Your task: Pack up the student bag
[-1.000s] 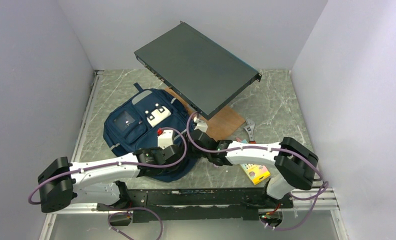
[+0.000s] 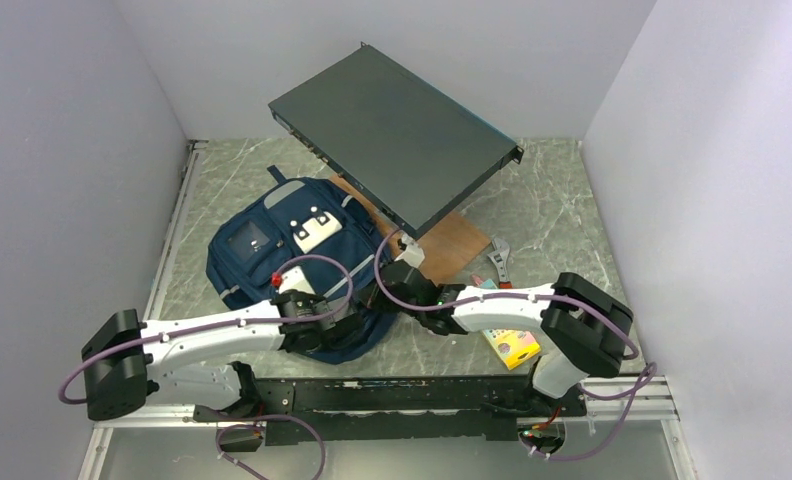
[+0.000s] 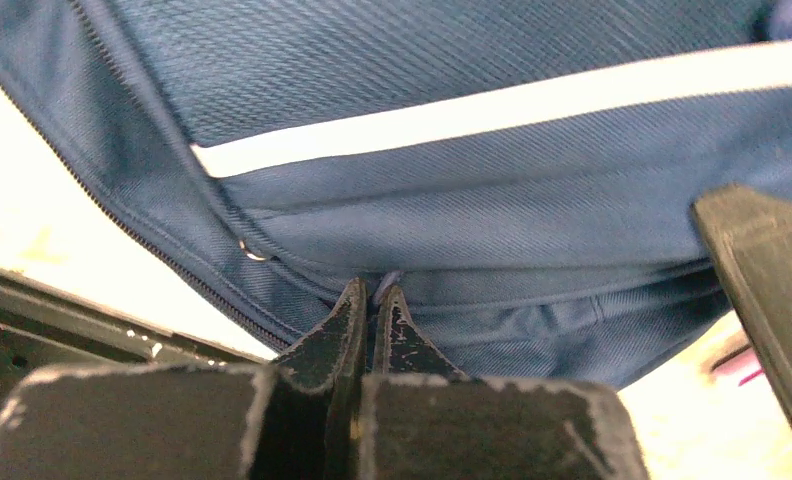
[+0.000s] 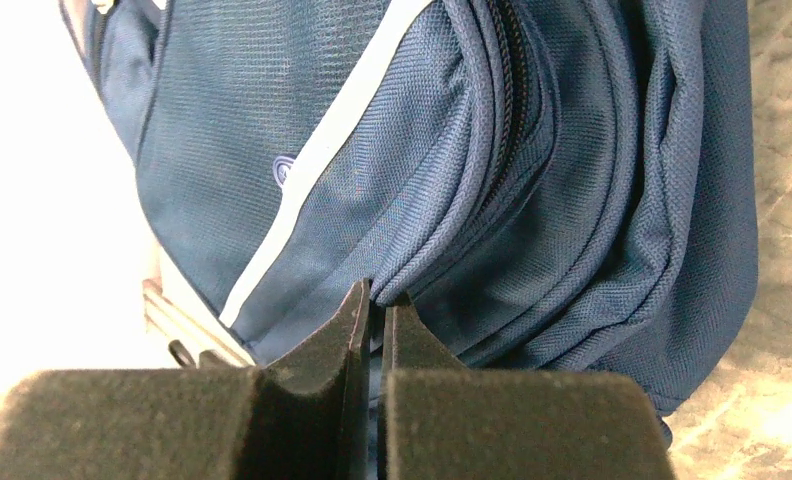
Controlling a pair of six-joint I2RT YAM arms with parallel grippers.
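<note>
The navy student bag lies on the table at the left, with a white patch and two small dark tabs on its front. In the left wrist view, my left gripper is shut at a fold of the bag, below a white stripe. Whether its tips pinch a thin bit of cloth is unclear. My right gripper is shut on the bag's rolled edge, beside a zipper. From above, both grippers' tips are hidden by the arms at the bag's lower right.
A big dark flat box overhangs the back. Under it lies a brown board. A wrench and a yellow box lie right, the latter partly under my right arm. Walls close the sides; the right rear table is clear.
My left wrist has swung to the left over the bag. My right gripper now stands a little further right and nearer the front edge than a second ago.
</note>
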